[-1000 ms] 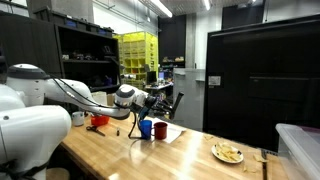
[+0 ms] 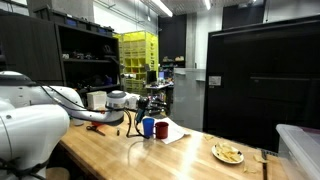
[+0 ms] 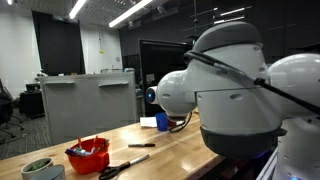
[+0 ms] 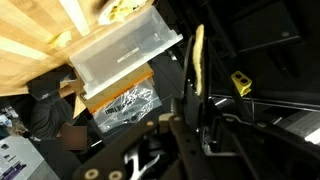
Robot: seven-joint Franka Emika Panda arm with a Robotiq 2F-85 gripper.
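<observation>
In the wrist view, my gripper is shut on a long thin utensil [image 4: 199, 60] with a tan edge, which reaches away from the fingers. Its exact kind is hard to make out. Exterior view 1 has the gripper [image 2: 150, 104] close above a blue cup [image 2: 148, 127] and a red cup [image 2: 162, 130], which stand side by side on the wooden table [image 2: 180, 160]. Whether the utensil touches either cup cannot be told. From the other side, the blue cup [image 3: 161, 121] shows while the white arm hides the gripper.
A plate of yellow food [image 2: 227, 153] lies to the right, with a clear bin [image 2: 300, 148] at the table's edge. At the other end are a red container [image 3: 88, 154], a dark-handled tool [image 3: 122, 168] and a bowl [image 3: 38, 168]. The cups, a sheet of paper and a dark marker lie between.
The arm has come lower and shifted slightly left near the cups. A dark flat piece that stuck up to the right of the gripper no longer shows there. The cups appear unmoved.
</observation>
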